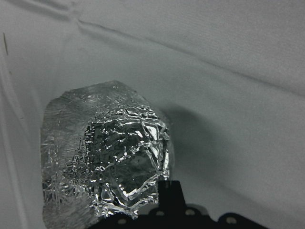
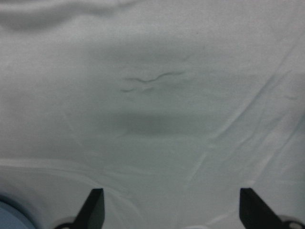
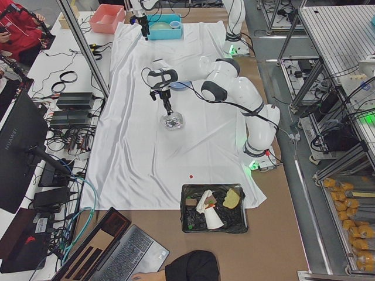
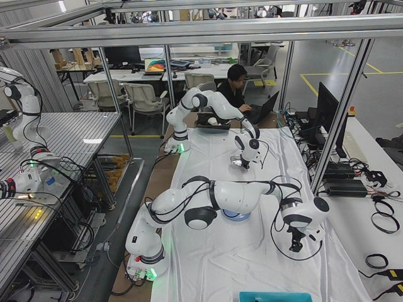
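A crumpled piece of silver foil (image 3: 173,121) (image 1: 109,152) is held up off the white cloth by my left gripper. My left gripper (image 3: 169,111) holds it by its edge; in the left wrist view the fingertips (image 1: 169,191) are together at that edge, and foil is pinched between them. My right gripper (image 4: 296,242) is above the cloth at the other end, open and empty in the right wrist view. A blue plate (image 2: 10,219) is partly in view beside it, largely hidden by the arms in both camera views.
A turquoise bin (image 3: 165,34) with items stands at the far end of the cloth in the camera left view. A black lined tray (image 3: 234,221) with rubbish sits at the near end. The cloth between foil and tray is mostly clear.
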